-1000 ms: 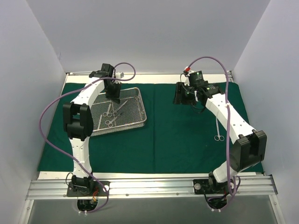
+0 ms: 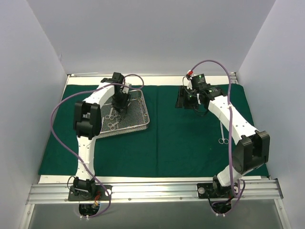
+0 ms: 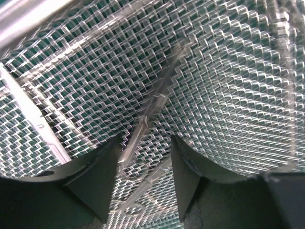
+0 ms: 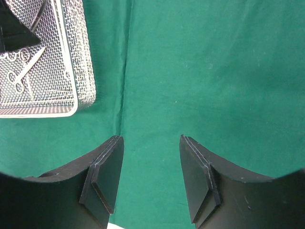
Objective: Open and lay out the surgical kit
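The mesh tray (image 2: 129,130) sits on the left half of the green cloth, with several metal instruments in it. My left gripper is low over the mesh, open. One end of a slender metal instrument (image 3: 153,105) lies in the gap between its fingers, apparently untouched. Below it is a ringed instrument (image 3: 145,187), partly between the fingers too. In the right wrist view, scissors (image 4: 29,67) lie near the tray's corner. My right gripper is above bare cloth right of the tray, its fingers apart and empty.
Scissors (image 2: 223,140) lie alone near the cloth's right side, partly beneath the right arm. Most of the green cloth (image 2: 186,148) right of the tray is clear. A pale flat instrument (image 3: 35,117) lies left of the left fingers.
The left arm has swung right and toward the front, bringing its gripper farther over the tray and hiding some instruments. The right arm has shifted only slightly. The tray stays put.
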